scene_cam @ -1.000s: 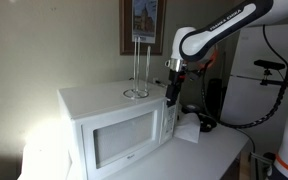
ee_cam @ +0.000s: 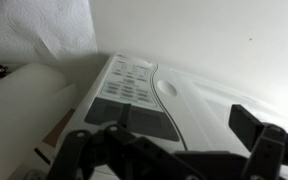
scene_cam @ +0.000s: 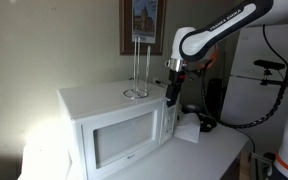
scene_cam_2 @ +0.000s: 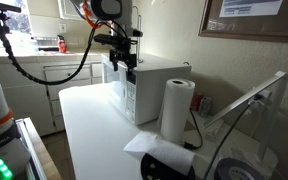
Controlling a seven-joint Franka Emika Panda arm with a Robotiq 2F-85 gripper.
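Observation:
The white microwave [scene_cam: 121, 138] stands on the counter with its door closed. My gripper [scene_cam: 171, 98] hangs from the arm at its right front corner, by the control side. In the second exterior view the gripper [scene_cam_2: 127, 72] is also close to that side of the microwave [scene_cam_2: 156, 75]. The wrist view looks down on the keypad panel [ee_cam: 136, 76] and a dark rectangle below it. There the gripper is open, its two fingers wide apart and nothing held between them. Whether a finger touches the panel cannot be told.
A paper towel roll [scene_cam_2: 176, 110] stands beside the microwave. Near it lie a white sheet [scene_cam_2: 160, 152] and a dark pan [scene_cam_2: 168, 172]. A wire rack [scene_cam: 136, 93] stands on the microwave top. The white counter [scene_cam_2: 84, 135] in front is clear.

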